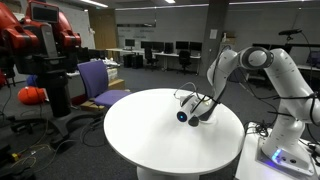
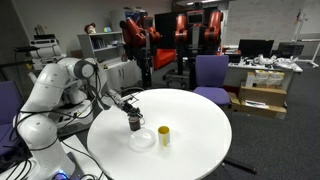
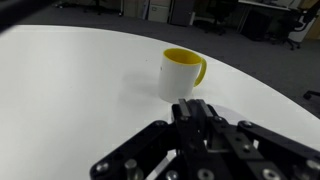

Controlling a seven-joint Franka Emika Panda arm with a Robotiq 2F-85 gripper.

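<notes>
My gripper shows from the bottom of the wrist view, its dark fingers close together. In exterior view 2 it hangs low over the table, with a dark, cup-like object at its fingers. It appears shut on this object, though the contact is too small to make out. A white mug with a yellow inside stands upright beyond the fingertips, its handle to the right; the same mug stands apart from the gripper. A white plate lies beside the mug, close to the dark object.
The white table is broad and rounded, with much bare surface away from the arm. A purple chair stands at its edge. Desks with monitors are farther off.
</notes>
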